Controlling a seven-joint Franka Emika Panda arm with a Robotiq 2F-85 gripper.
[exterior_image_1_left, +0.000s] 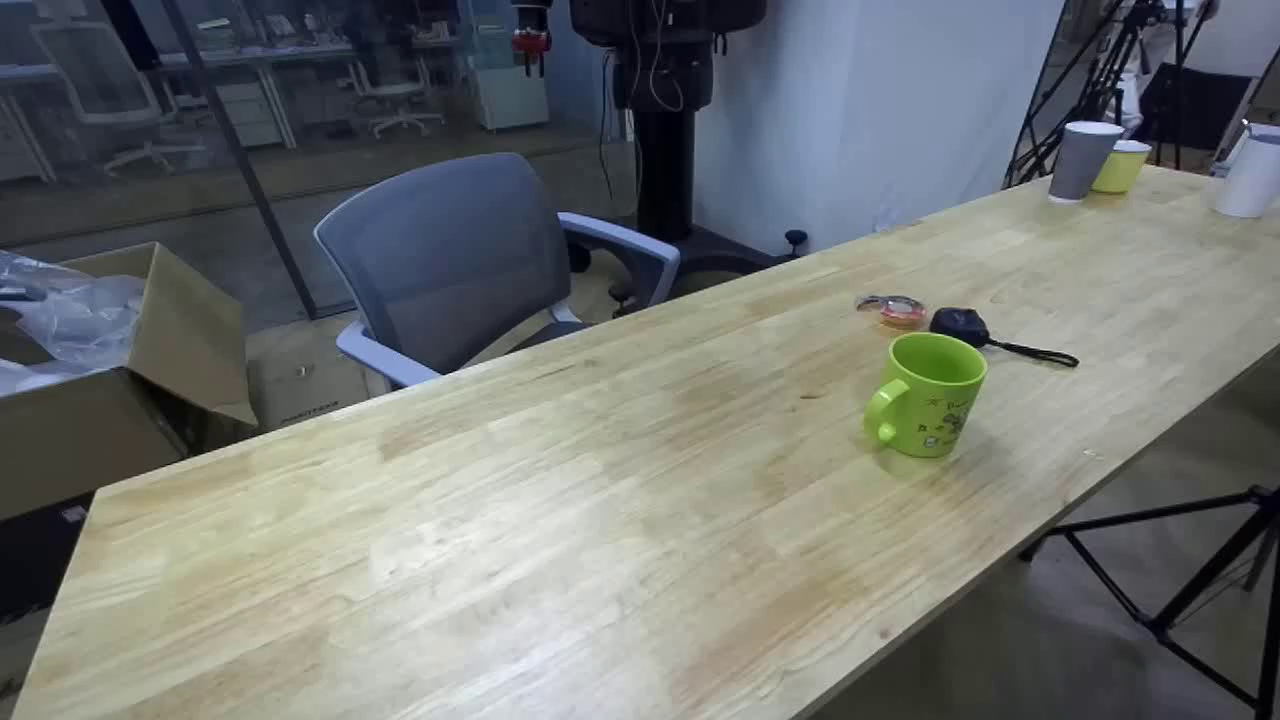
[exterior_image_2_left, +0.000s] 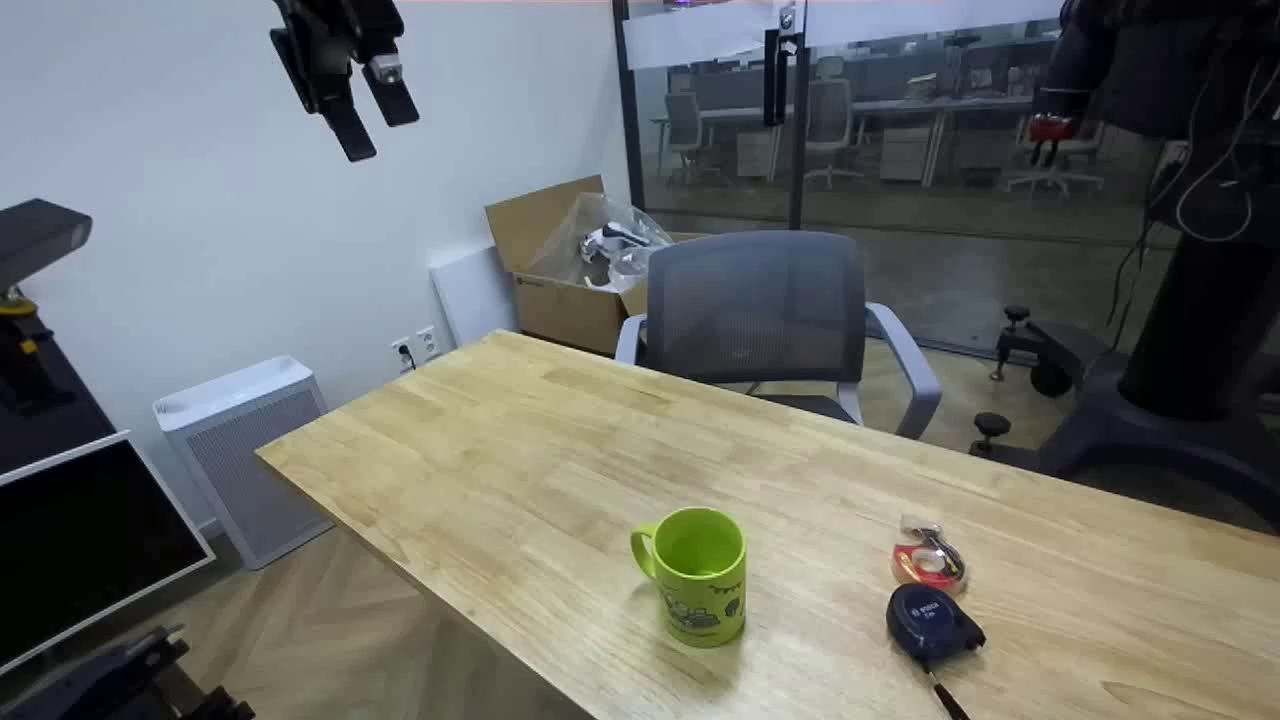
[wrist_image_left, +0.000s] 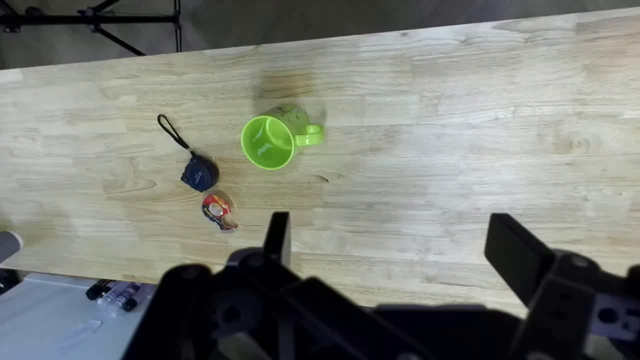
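A bright green mug (exterior_image_1_left: 925, 396) stands upright on the wooden table, its handle turned toward the table's bare end. Seen from above in the wrist view, the mug (wrist_image_left: 277, 137) appears empty. Near it lie a dark blue tape measure (exterior_image_2_left: 931, 622) with a black wrist strap and a small red tape dispenser (exterior_image_2_left: 929, 559). High over the table, my gripper (exterior_image_2_left: 374, 130) hangs at the upper left of exterior view 2. Its two black fingers (wrist_image_left: 278, 239) are spread wide in the wrist view, with only bare tabletop showing between them. Nothing is touching the gripper.
Grey and yellow cups (exterior_image_1_left: 1083, 162) and a white container (exterior_image_1_left: 1251, 174) stand at the table's far end. A grey chair (exterior_image_2_left: 756, 312) sits against the long edge, close to an open cardboard box (exterior_image_2_left: 576, 300). The tabletop (exterior_image_2_left: 480, 444) on the handle side of the mug is clear.
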